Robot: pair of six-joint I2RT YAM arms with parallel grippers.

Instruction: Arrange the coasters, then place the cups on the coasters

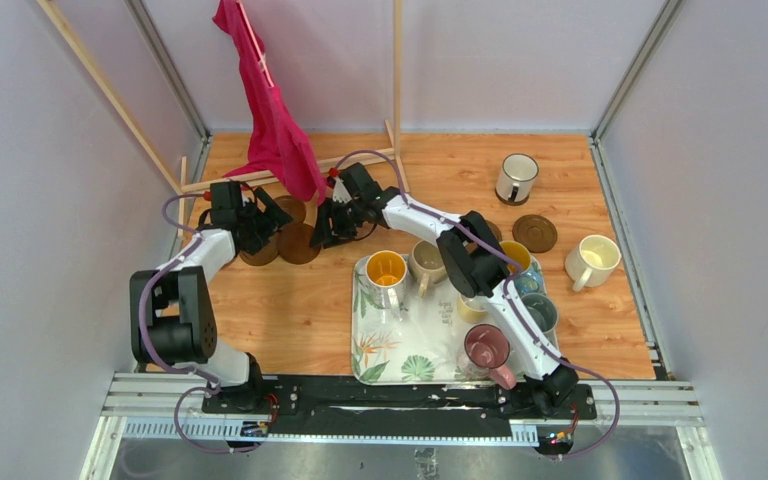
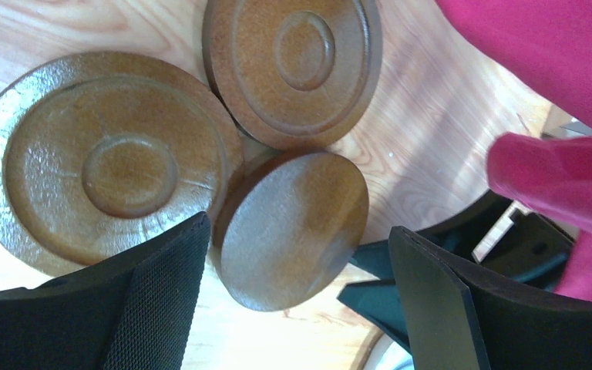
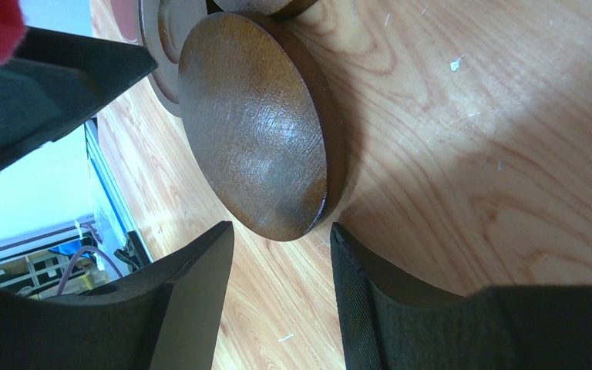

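Observation:
A brown coaster (image 2: 293, 227) lies tilted against two flat coasters, a larger one (image 2: 127, 173) and a smaller one (image 2: 291, 65). My left gripper (image 1: 272, 220) hangs over this group, open and empty, its fingers framing the coasters in the left wrist view. My right gripper (image 1: 327, 232) is at the right side of the tilted coaster (image 3: 254, 131), fingers parted just short of its edge, nothing visibly between them. Cups stand to the right: an orange-lined cup (image 1: 387, 270) on the tray, a white cup (image 1: 592, 260), and a black-rimmed cup (image 1: 516, 175).
A floral tray (image 1: 380, 355) crowded with several cups fills the front right. A pink cloth (image 1: 270, 130) hangs from a wooden frame just behind both grippers. Another coaster (image 1: 535, 233) lies at the right. The table's front left is clear.

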